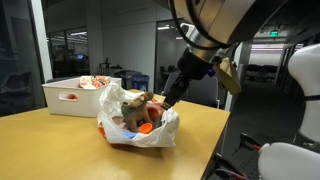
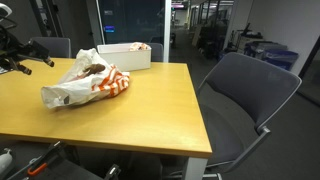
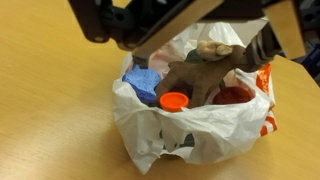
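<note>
A white plastic bag (image 1: 160,133) with orange-red markings lies on the wooden table, its mouth open. Inside the bag are a brown plush toy (image 3: 195,80), an orange-red round lid (image 3: 174,102), a darker red round thing (image 3: 232,95) and a blue item (image 3: 143,83). My gripper (image 1: 200,96) hangs above and beside the bag, its fingers spread apart with nothing seen between them. From the other side, the gripper (image 2: 39,68) shows at the left, clear of the bag. Parts of the hand cover the top of the wrist view.
A white box (image 1: 72,98) with orange-and-white material in it stands behind the bag. Bare table (image 2: 160,115) lies to the bag's side and front. Office chairs (image 2: 245,90) stand by the table edge.
</note>
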